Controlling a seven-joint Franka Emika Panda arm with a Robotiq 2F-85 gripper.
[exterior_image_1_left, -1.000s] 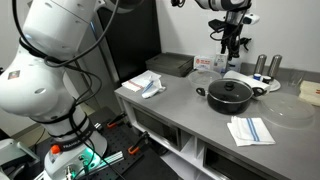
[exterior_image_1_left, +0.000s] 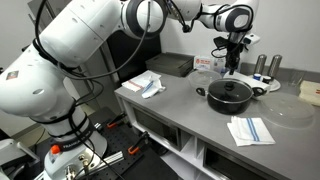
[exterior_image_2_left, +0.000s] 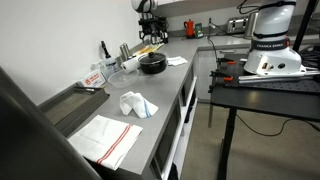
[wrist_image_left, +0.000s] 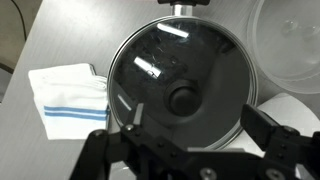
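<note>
A black pot (exterior_image_1_left: 229, 104) stands on the grey counter with its dark glass lid (wrist_image_left: 150, 95) on. The lid's round black knob (wrist_image_left: 185, 101) sits near its middle in the wrist view. My gripper (exterior_image_1_left: 233, 70) hangs above the pot, pointing down. Its two fingers are spread apart, with nothing between them, and they are clear of the lid. In exterior view 2 the pot (exterior_image_2_left: 152, 65) is at the far part of the counter, below the arm.
A white cloth with blue stripes (exterior_image_1_left: 250, 131) lies in front of the pot. Clear plastic bowls (exterior_image_1_left: 288, 110) and metal canisters (exterior_image_1_left: 268, 67) stand nearby. Towards the left are a crumpled cloth (exterior_image_1_left: 152, 90) and a grey tray (exterior_image_1_left: 170, 64). Bare counter lies between.
The arm has come down over the past second, bringing my gripper lower and nearer the pot. The pot and cloths have stayed in place.
</note>
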